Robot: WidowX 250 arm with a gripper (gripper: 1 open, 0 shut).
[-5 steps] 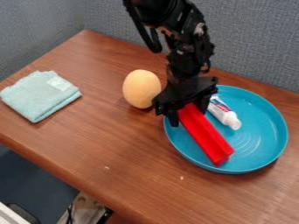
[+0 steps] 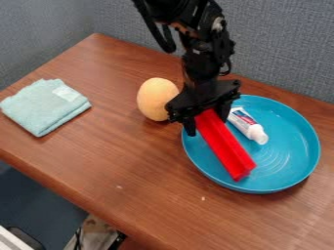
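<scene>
A red bar-shaped object [image 2: 229,150] lies across the blue plate [image 2: 290,154], its upper end at the plate's left rim under my gripper [image 2: 206,121]. The gripper is shut on that end; its fingertips are partly hidden. Beside the red bar on the plate lies a white tube [image 2: 248,126], partly behind the gripper.
A tan egg-shaped object [image 2: 156,99] sits on the wooden table [image 2: 117,176] just left of the gripper. A folded light-blue cloth [image 2: 43,105] lies at the far left. A grey padded wall borders the back. The table's front-left area is clear.
My gripper has shifted slightly left, with the red bar's upper end moving a little along with it.
</scene>
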